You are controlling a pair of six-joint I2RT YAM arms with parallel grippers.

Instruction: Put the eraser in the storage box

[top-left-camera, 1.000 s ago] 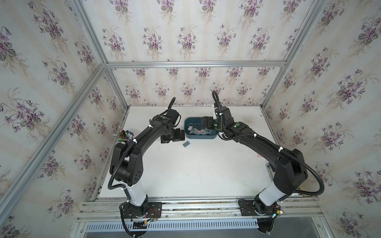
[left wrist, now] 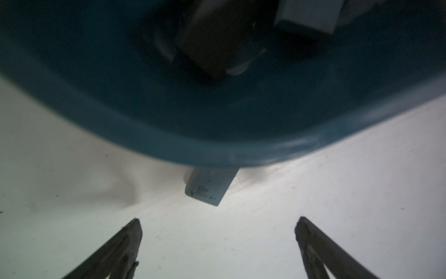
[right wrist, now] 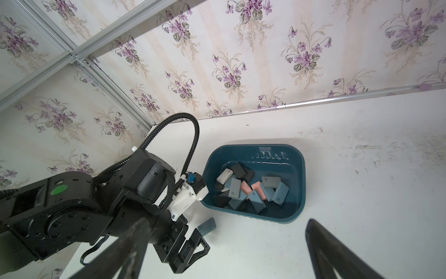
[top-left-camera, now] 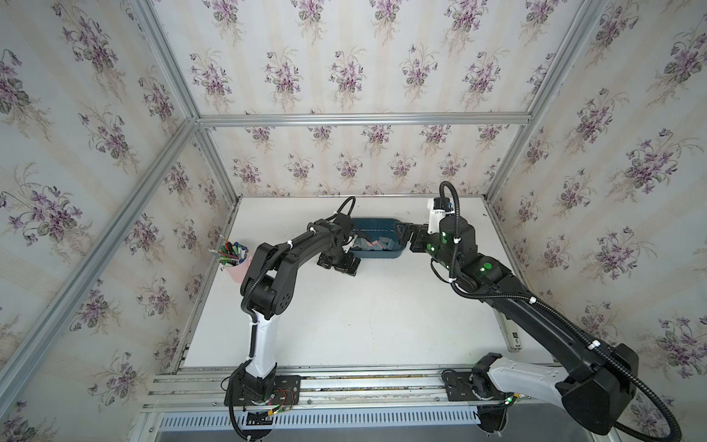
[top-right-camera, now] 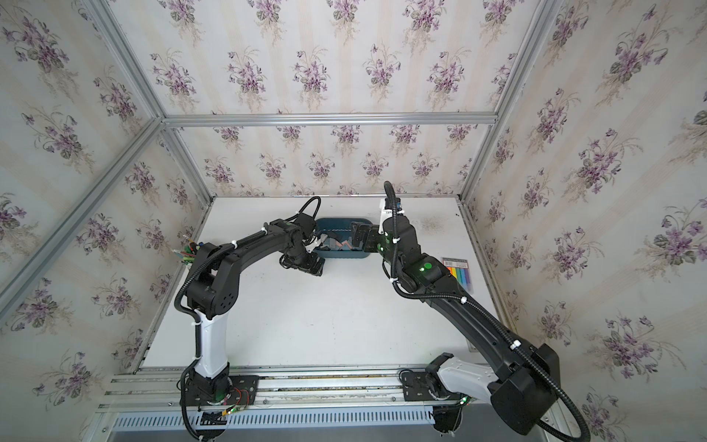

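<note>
A small blue-grey eraser (left wrist: pixel 209 186) (right wrist: pixel 207 226) lies on the table just outside the dark teal storage box (right wrist: pixel 288 211), at its near left side. The box holds several grey, pink, blue and dark blocks. My left gripper (top-left-camera: pixel 346 266) is open low over the table by the eraser, with nothing between its fingers. In the top left view it hides the eraser. My right gripper (top-left-camera: pixel 408 234) stands open and empty, raised near the box's right end.
A pen cup (top-left-camera: pixel 235 269) stands at the left edge. A set of coloured markers (top-right-camera: pixel 456 272) lies at the right edge. The front middle of the table (top-left-camera: pixel 353 324) is clear.
My left gripper has moved right and down onto the spot of the eraser, which it now hides in the top left view. My right arm has drawn back to the right.
</note>
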